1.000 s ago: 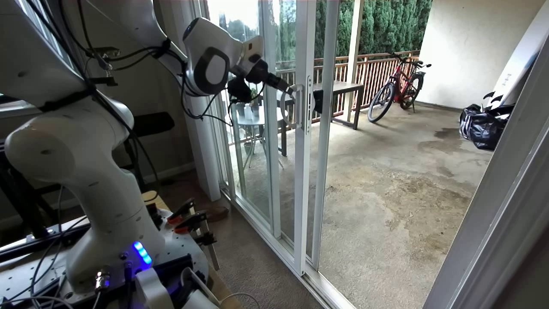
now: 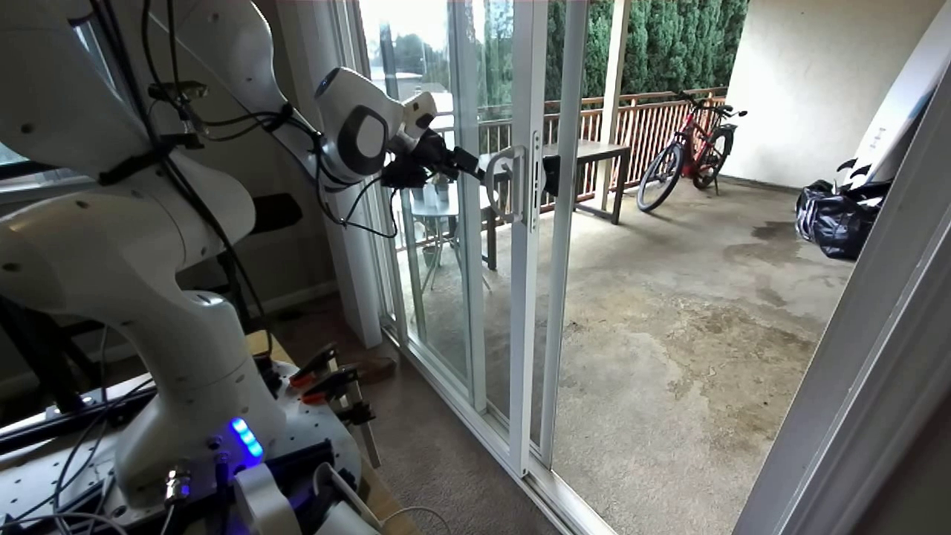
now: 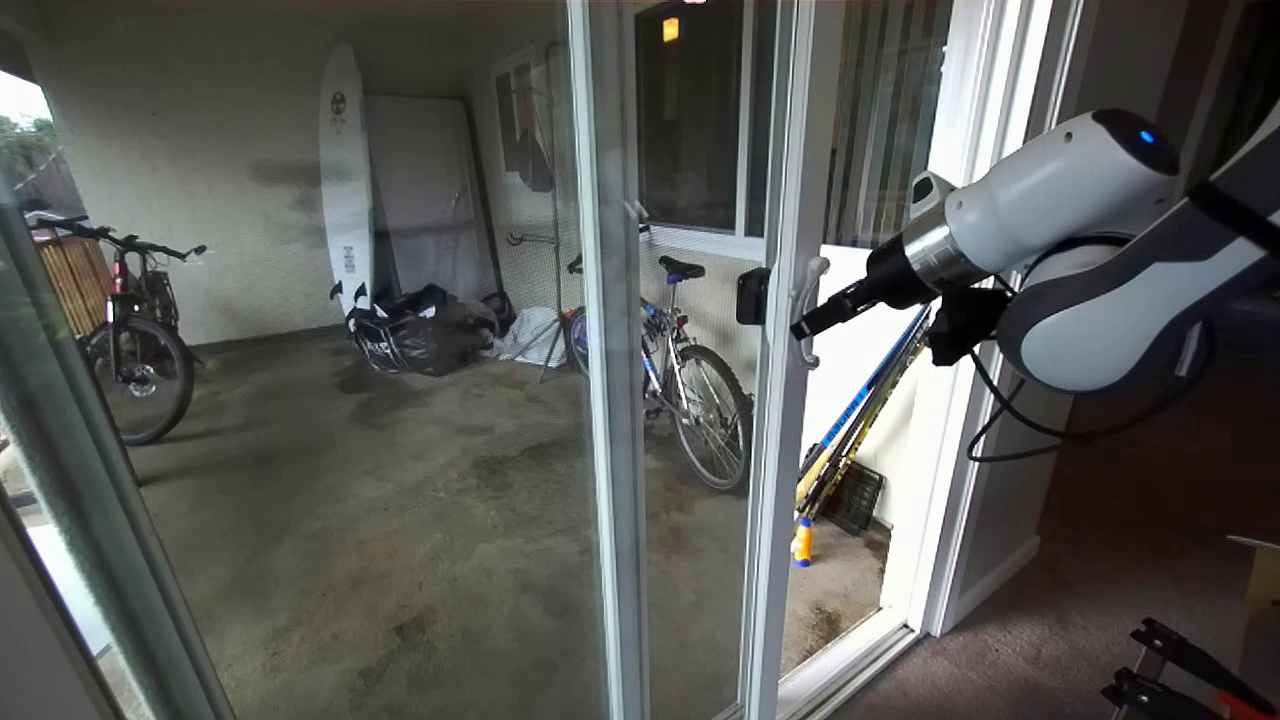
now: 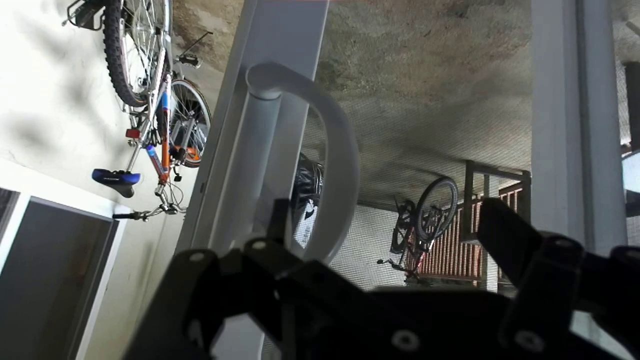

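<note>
A white D-shaped handle [image 4: 342,162] is mounted on the edge frame of the sliding glass door [image 2: 524,312], which stands partly open. My gripper is open, its black fingers [image 4: 507,234] spread wide apart. In the wrist view one fingertip overlaps the opening of the handle, and the other is well to the right; the handle's curved bar lies between them in the picture. Exterior view 2 has the gripper [image 3: 806,322] angled down towards the handle [image 3: 811,312]. Whether a finger touches the handle cannot be told. The handle's upper end is hidden behind the gripper in the wrist view.
Beyond the doorway is a concrete balcony with a red bicycle [image 2: 691,151], a table [image 2: 588,151] and a black bag [image 2: 838,218]. Clamps [image 2: 334,383] stand on the robot's base. The door track [image 2: 553,499] runs along the floor.
The arm's wrist and gripper have dropped lower and drawn slightly back to the left in exterior view 1. The sliding door appears in the same place.
</note>
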